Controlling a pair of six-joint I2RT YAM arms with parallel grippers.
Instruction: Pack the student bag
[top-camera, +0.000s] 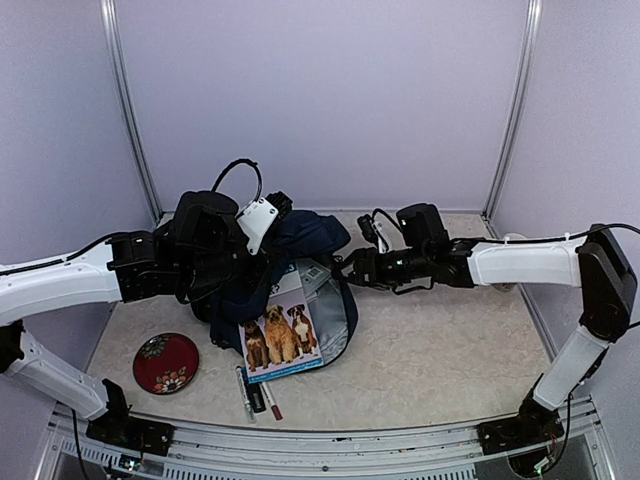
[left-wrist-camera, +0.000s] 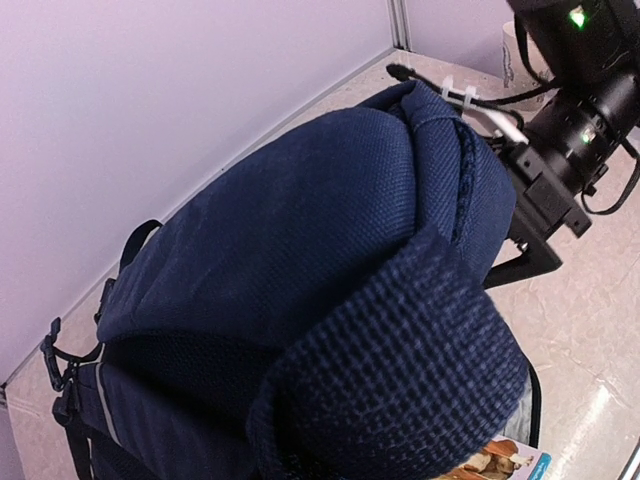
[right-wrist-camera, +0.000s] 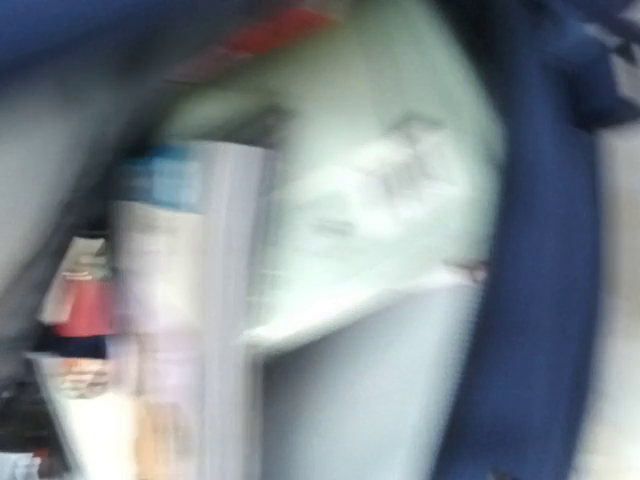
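Note:
The navy backpack (left-wrist-camera: 270, 210) stands open, its flap lifted where my left gripper (top-camera: 265, 260) is at it, largely hidden by its own arm in the top view; blue fabric fills the near part of the left wrist view. The book with three dogs (top-camera: 280, 340) leans upright in the bag's opening, reaching out over the front edge. My right gripper (top-camera: 348, 268) is at the bag's right side, beside the opening, apart from the book's cover; its fingers' state is unclear. The right wrist view is blurred, showing papers (right-wrist-camera: 370, 210) and grey lining inside the bag.
A red floral plate (top-camera: 165, 362) lies front left. Several pens and markers (top-camera: 253, 393) lie at the front edge below the bag. A pale cup (left-wrist-camera: 515, 55) stands at the back right, behind the right arm. The table right of the bag is clear.

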